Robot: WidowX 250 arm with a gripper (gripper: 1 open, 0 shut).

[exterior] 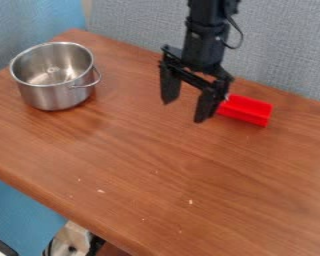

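My black gripper (187, 100) hangs open over the table at the upper middle, its two fingers lowered and apart with nothing visible between them. A red block (246, 110) lies on the table just right of and partly behind the gripper. A steel pot (52, 92) with wire handles stands at the upper left.
The wooden table (176, 190) is clear across the front and middle. A grey textured wall runs along the back, and a blue surface shows past the left edge.
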